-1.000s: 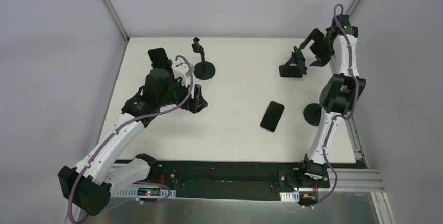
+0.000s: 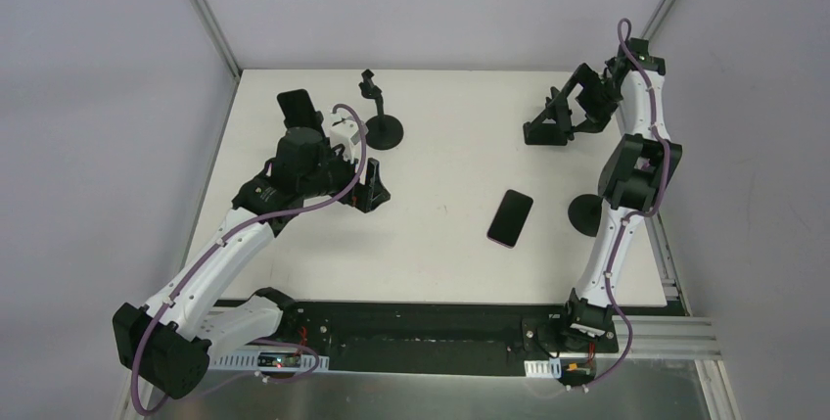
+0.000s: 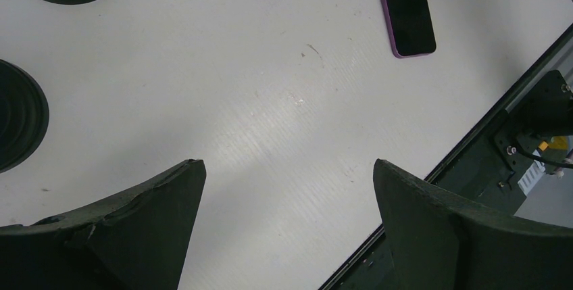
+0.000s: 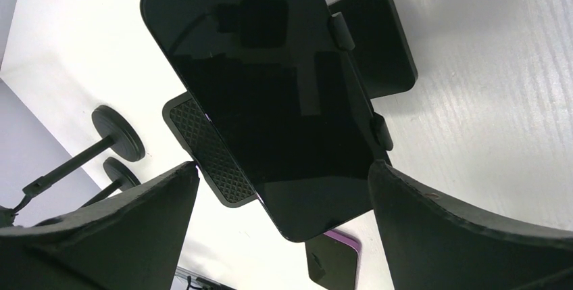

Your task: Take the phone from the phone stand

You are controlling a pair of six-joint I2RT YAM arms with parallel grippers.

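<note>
A black phone (image 4: 270, 101) leans on a black phone stand (image 4: 382, 40), whose two small hooks hold its lower edge in the right wrist view. My right gripper is open, its fingers on either side of one end of that phone, with white table showing past the right fingertip. Seen from the top, this stand (image 2: 544, 133) is at the back right, with the gripper reaching it from the right. Over the left part of the table my left gripper stands open and empty.
A second phone (image 2: 510, 218) lies flat right of centre. Behind the left arm, another phone (image 2: 297, 107) is propped up beside an empty round-based stand (image 2: 383, 132). A round black base (image 2: 584, 214) is partly under the right arm. The table's middle is clear.
My right gripper has moved a little left and nearer the front, so its fingers now reach the phone on the stand. The left arm has shifted only very slightly.
</note>
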